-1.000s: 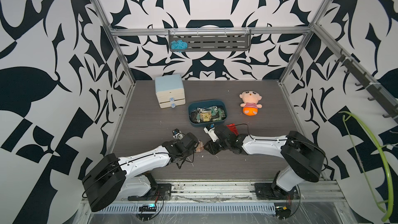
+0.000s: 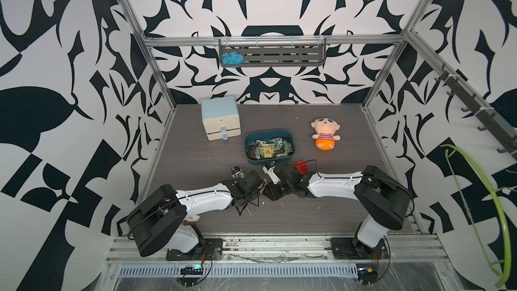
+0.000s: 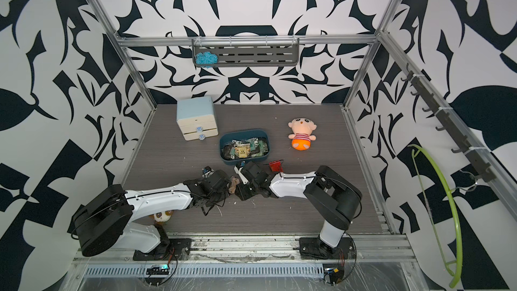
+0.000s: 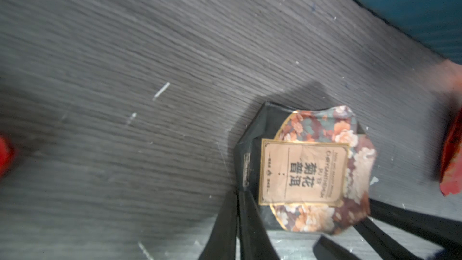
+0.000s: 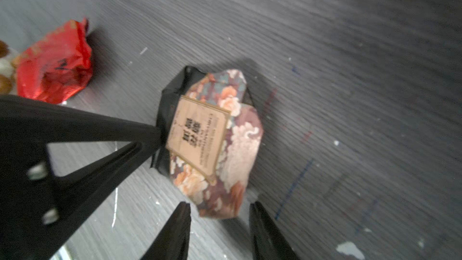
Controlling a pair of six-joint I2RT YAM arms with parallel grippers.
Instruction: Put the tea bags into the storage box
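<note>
A floral tea bag (image 4: 308,173) with a tan label is pinched at its dark edge by my left gripper. The same tea bag (image 5: 216,134) tilts toward my right gripper, which is open, one finger on either side of the bag's lower end. Whether those fingers touch it I cannot tell. Behind the arms stands the teal storage box (image 2: 293,135), holding several tea bags (image 2: 267,151). From the top, the two grippers nearly meet, hiding most of the held bag.
A red packet (image 5: 55,62) lies on the table beyond the left gripper. Another red packet (image 2: 301,167) lies behind the right arm. A drawer unit (image 2: 220,117) stands back left, a plush doll (image 2: 325,134) back right. Table between box and doll is clear.
My left gripper has moved right with the tea bag, closing the distance to the right gripper. The right arm has shifted slightly left.
</note>
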